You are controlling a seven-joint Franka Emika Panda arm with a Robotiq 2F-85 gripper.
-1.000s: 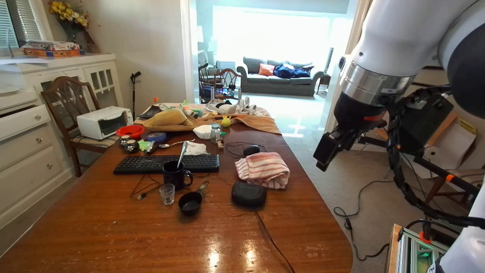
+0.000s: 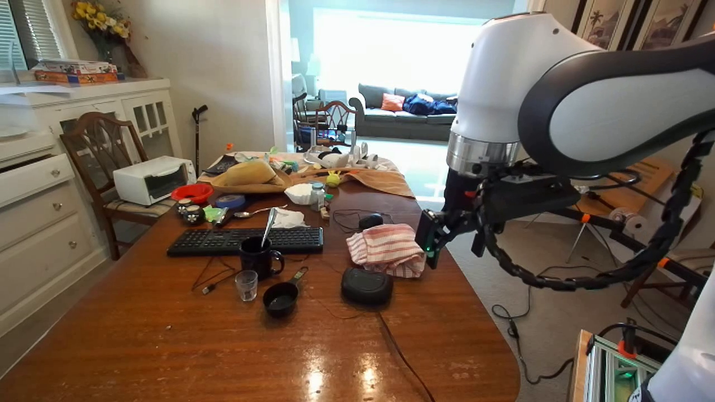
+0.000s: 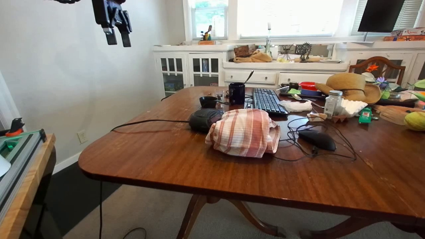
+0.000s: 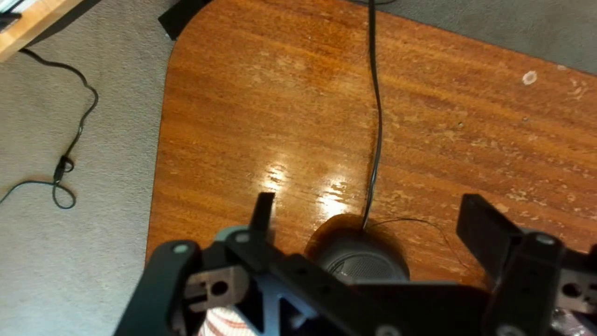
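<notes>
My gripper (image 3: 118, 39) hangs high above the table's near end, fingers pointing down. In the wrist view its two dark fingers (image 4: 263, 215) stand wide apart, open, with the table, a round black device and part of a striped cloth seen between and below them. Beneath it is a round black speaker-like device (image 4: 361, 260), partly covered by the gripper's body. Beside that device lies a folded red-and-white striped cloth (image 3: 245, 133). A black measuring cup (image 2: 280, 298), a clear glass (image 2: 246, 286) and a dark mug (image 2: 258, 258) with a spoon in it stand farther across the table.
A black keyboard (image 2: 244, 242) lies behind the mug; a mouse (image 3: 317, 139) with tangled cable sits past the cloth. A power cable (image 4: 376, 129) crosses the bare table end. A hat (image 3: 350, 87) and clutter fill the far end.
My arm has swung left in exterior view 1, from off the table's right side toward the striped cloth. The gripper has turned to point more steeply down. The objects on the table have stayed put.
</notes>
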